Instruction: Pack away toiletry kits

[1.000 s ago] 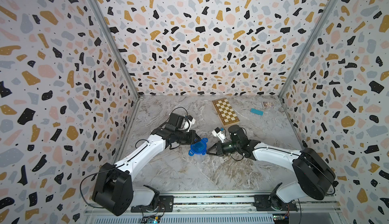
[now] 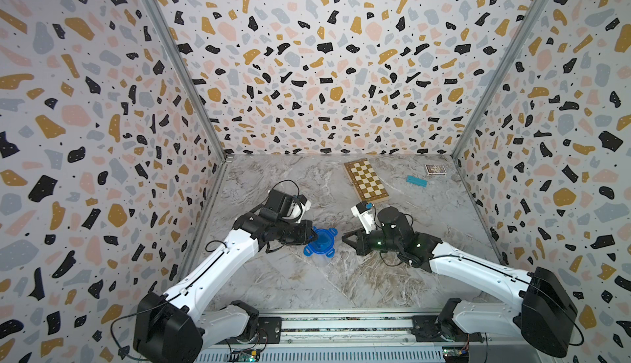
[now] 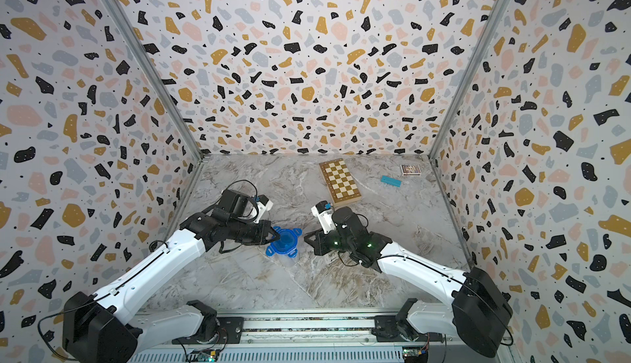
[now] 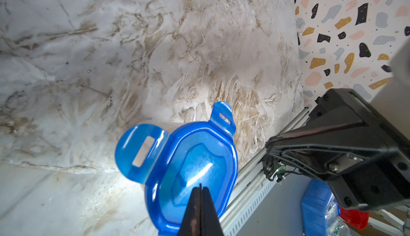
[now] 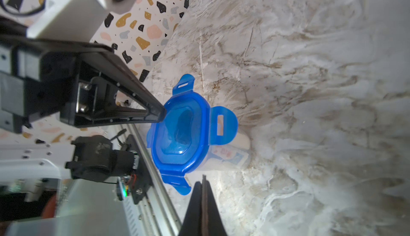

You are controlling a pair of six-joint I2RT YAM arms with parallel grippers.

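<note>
A clear container with a blue lid [image 2: 319, 241] stands on the marble table between the two arms. Its lid flaps [image 5: 223, 125] stick outward in the wrist views, and pale, pinkish contents show through the clear side [image 5: 226, 154]. At the container's left edge, my left gripper is shut with nothing visible between its fingers; its tips overlap the lid in its own view, and I cannot tell whether they touch it. My right gripper is also shut and empty, a short gap to the container's right.
A chessboard [image 2: 366, 180] lies behind the arms, with a teal box [image 2: 416, 180] and a deck-like box [image 2: 435, 170] at the back right. Bare marble surrounds the container. Below the table's front edge, the left wrist view shows a blue bin [image 4: 315, 206].
My right gripper has drawn back to the right, away from the container. The left gripper has moved slightly left and toward the front. The container shifted slightly left and forward.
</note>
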